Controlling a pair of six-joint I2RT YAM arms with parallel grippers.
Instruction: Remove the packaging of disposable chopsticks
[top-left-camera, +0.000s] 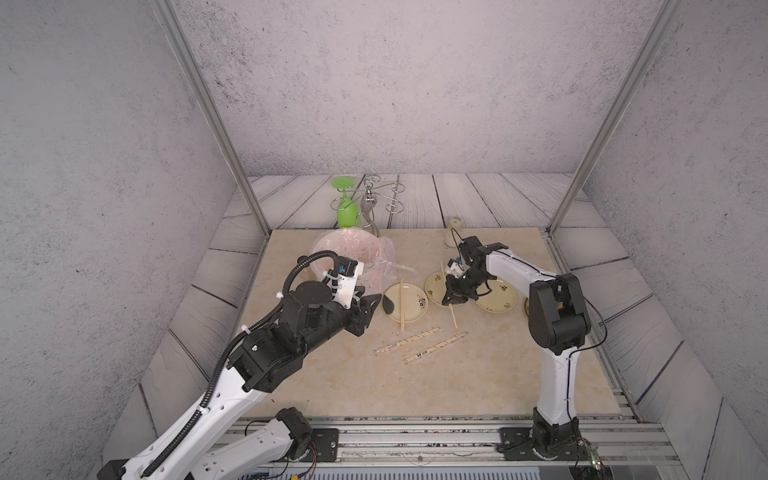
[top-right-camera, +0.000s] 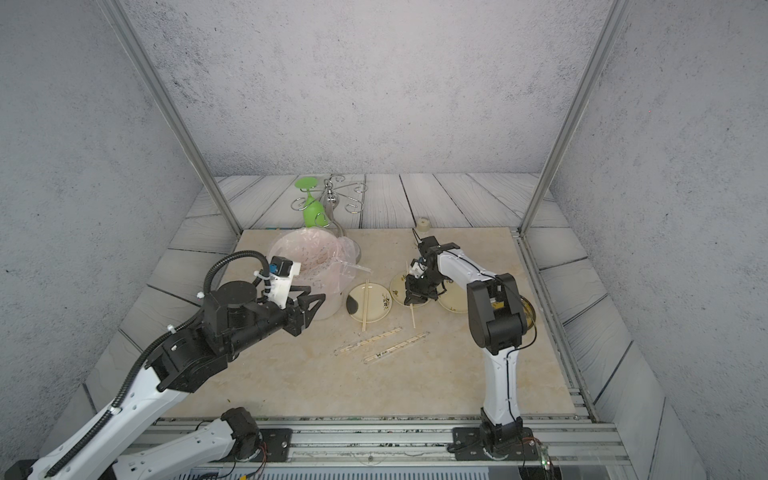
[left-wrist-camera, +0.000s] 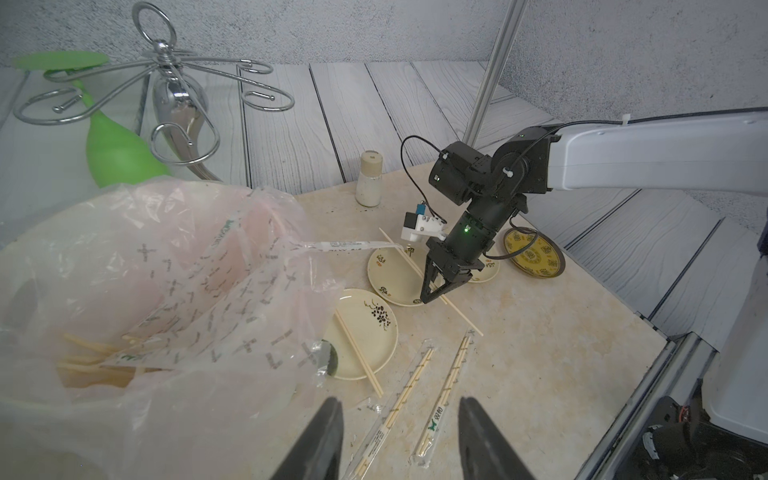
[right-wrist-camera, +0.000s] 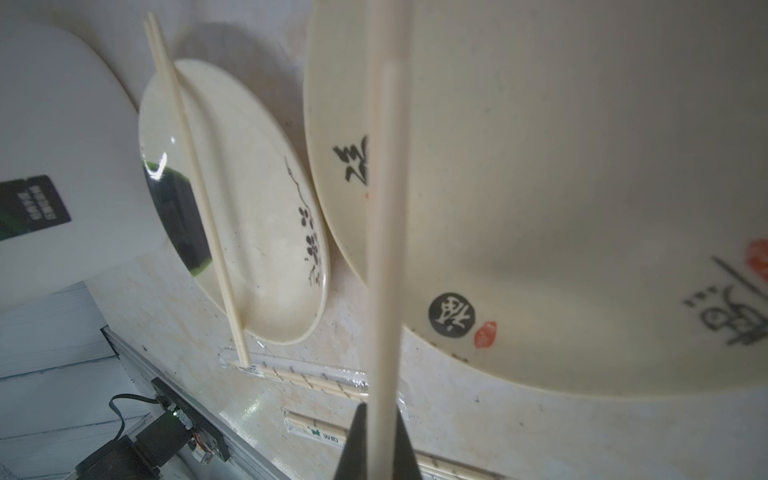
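Note:
My right gripper (top-left-camera: 449, 299) is shut on a bare pair of chopsticks (right-wrist-camera: 388, 240), low over the middle plate (right-wrist-camera: 560, 320). Whether the sticks touch that plate I cannot tell. Another unwrapped pair (left-wrist-camera: 358, 352) lies across the left plate (left-wrist-camera: 384, 352), which has a dark patch. In front of the plates, two pairs in clear printed sleeves, a left packet (left-wrist-camera: 392, 416) and a right packet (left-wrist-camera: 444, 400), lie on the table. My left gripper is open and empty, hovering left of the left plate (top-left-camera: 412, 296).
A bin lined with a pink translucent bag (left-wrist-camera: 184, 280) stands at the back left; a printed strip (left-wrist-camera: 344, 245) sticks out over its rim. Behind it are a green goblet (top-left-camera: 346, 209) and a metal rack (top-left-camera: 369, 196). A shaker (left-wrist-camera: 369, 177) stands behind the plates. The front table is otherwise clear.

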